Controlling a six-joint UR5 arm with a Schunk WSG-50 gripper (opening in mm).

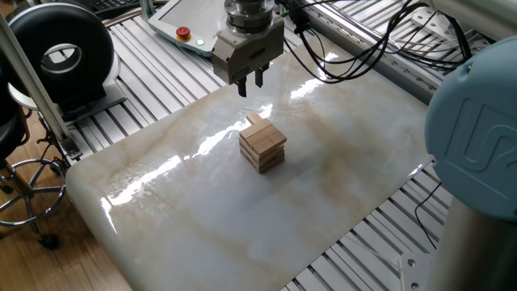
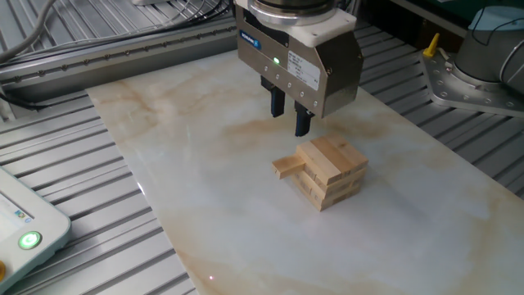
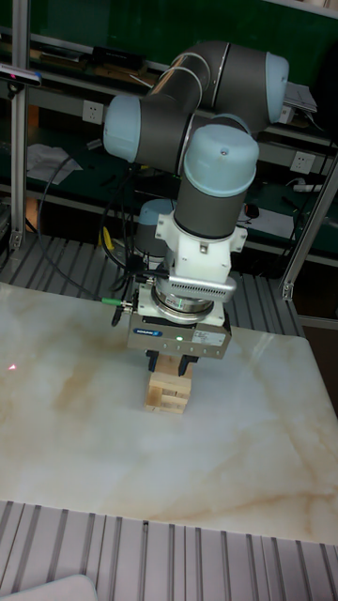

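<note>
A small stack of wooden blocks (image 2: 332, 176) stands on the marbled board, laid in several crossed layers. From one side of the stack a single block (image 2: 286, 166) sticks out, clearly visible in exterior view 2; in exterior view 1 this jutting block (image 1: 253, 119) points toward the back. My gripper (image 1: 251, 83) hangs above the board, behind the stack in exterior view 1. Its two black fingers (image 2: 303, 123) point down and stand apart, with nothing between them. No contact shows between the gripper and the blocks. In exterior view 3 the fingers overlap the stack (image 3: 167, 392) in the line of sight.
The marbled board (image 1: 186, 230) is otherwise bare, with free room all round the stack. A teach pendant with a red stop button (image 1: 183, 33) lies at the back left. Black cables (image 1: 380, 56) loop at the back right.
</note>
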